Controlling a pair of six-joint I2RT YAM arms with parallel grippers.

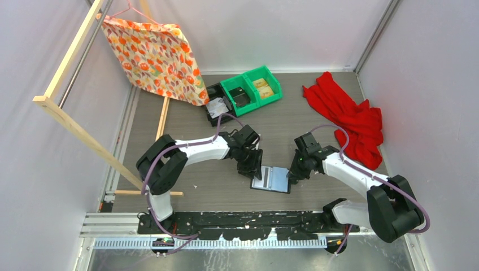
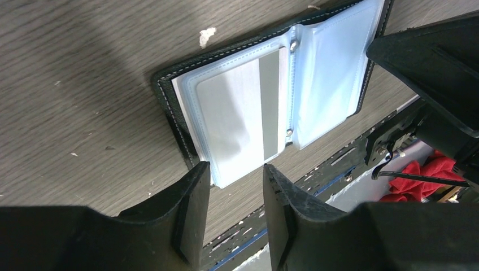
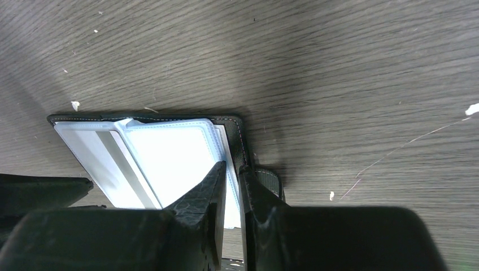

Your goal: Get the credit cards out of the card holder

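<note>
An opened black card holder [image 1: 270,191] with clear bluish sleeves lies flat on the table between my two grippers. In the left wrist view a white card with a grey stripe [image 2: 243,113] sits in one sleeve. My left gripper is open at that side, its fingertips near the card's edge with nothing gripped. On the opposite side my right gripper is shut on the holder's edge, beside the second sleeve [image 3: 169,155]. Whether a card's edge is also pinched there is hidden by the fingers.
Green bins [image 1: 261,72] and a black bin [image 1: 210,119] stand at the back. A red cloth [image 1: 344,116] lies to the right, and a patterned cloth [image 1: 155,59] hangs at the left. Bare table surrounds the holder.
</note>
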